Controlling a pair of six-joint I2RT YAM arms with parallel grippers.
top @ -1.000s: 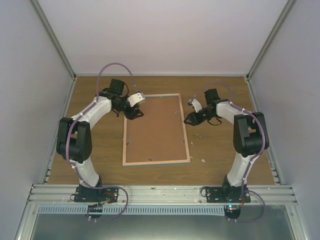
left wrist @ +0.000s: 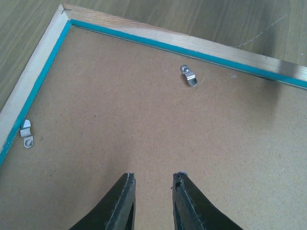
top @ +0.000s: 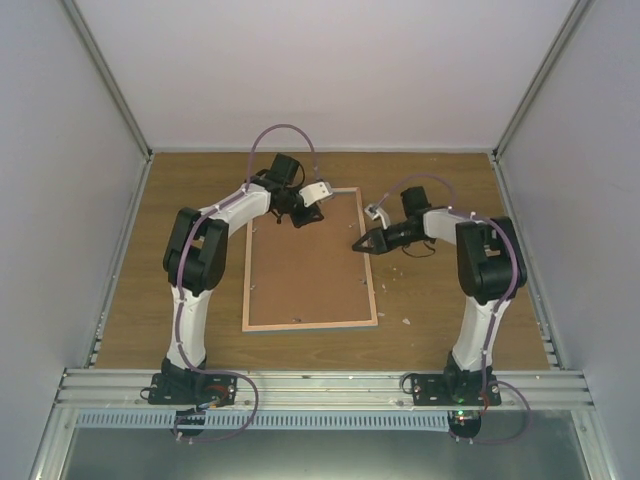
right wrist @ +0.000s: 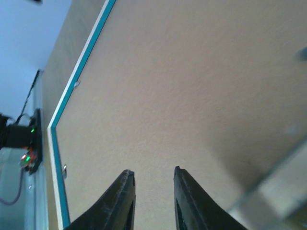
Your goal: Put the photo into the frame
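Observation:
The photo frame (top: 372, 290) lies back side up on the table, its wooden border edged in teal. Inside that border is the brown backing board (top: 310, 275); no photo face shows in any view. Small metal clips (left wrist: 189, 75) sit along the board's edges. Above the upper part of the board hangs my left gripper, its fingers parted with nothing between them. My right gripper is over the frame's right edge in the top view, also parted and empty.
Small pale scraps (top: 406, 321) lie on the wooden table (top: 430, 335) to the right of the frame. Bare tabletop surrounds the frame, with white walls behind and at both sides.
The left gripper has moved right across the upper part of the board. The right gripper has shifted slightly left, over the frame's right edge. The frame looks almost unmoved.

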